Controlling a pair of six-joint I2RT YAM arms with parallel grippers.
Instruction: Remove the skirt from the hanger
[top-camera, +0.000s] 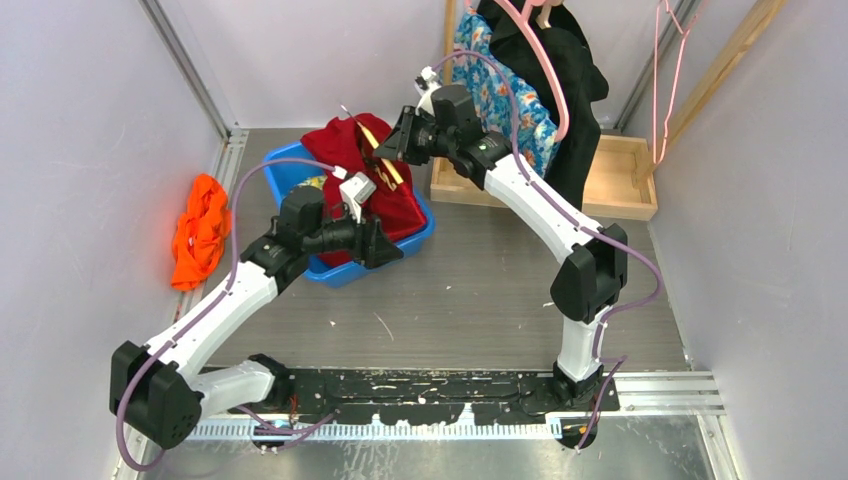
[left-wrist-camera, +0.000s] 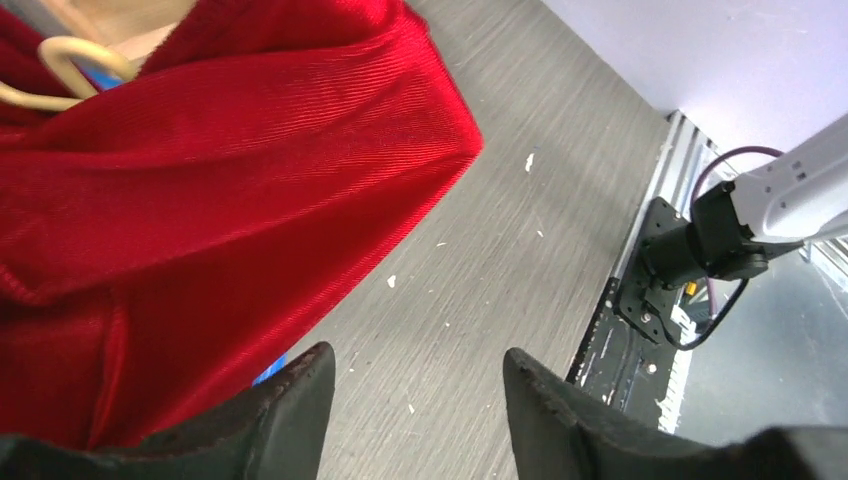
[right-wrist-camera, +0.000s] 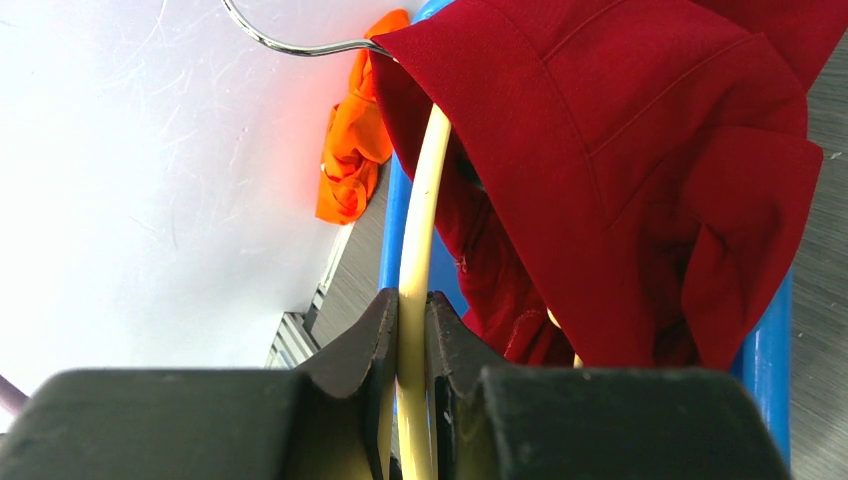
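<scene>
The red skirt (top-camera: 400, 212) is bunched over the blue bin (top-camera: 355, 275), draped about a pale wooden hanger (right-wrist-camera: 428, 170) with a metal hook (right-wrist-camera: 300, 48). In the right wrist view, my right gripper is closed around the hanger's bar, above the bin's back part. My left gripper (top-camera: 375, 245) is lower, over the front of the bin; in the left wrist view its fingers stand apart beside red fabric, with floor between them.
Orange cloth (top-camera: 200, 230) lies at the left wall. A wooden box (top-camera: 615, 195) and hanging garments (top-camera: 490, 95) stand at the back right. The front floor is clear.
</scene>
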